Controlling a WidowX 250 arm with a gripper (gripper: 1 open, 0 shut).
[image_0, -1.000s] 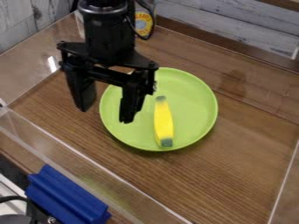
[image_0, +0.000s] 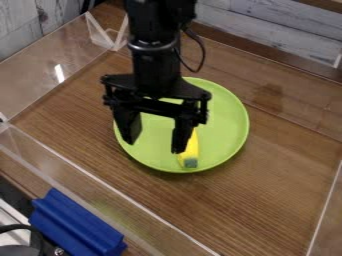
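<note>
My black gripper (image_0: 152, 128) hangs open over the green plate (image_0: 225, 128), its fingers spread apart. On the plate lies a yellow object (image_0: 189, 152) with a grey-green end, partly hidden behind the gripper's right finger. Whether the fingers touch the plate or that object, I cannot tell.
A wooden table (image_0: 254, 210) surrounds the plate, with clear room to the right. Transparent walls edge it. A blue object (image_0: 78, 226) sits outside at the lower left, with a black cable near it.
The gripper has moved right, now covering the upper part of the yellow object. It remains open. The plate has not visibly moved.
</note>
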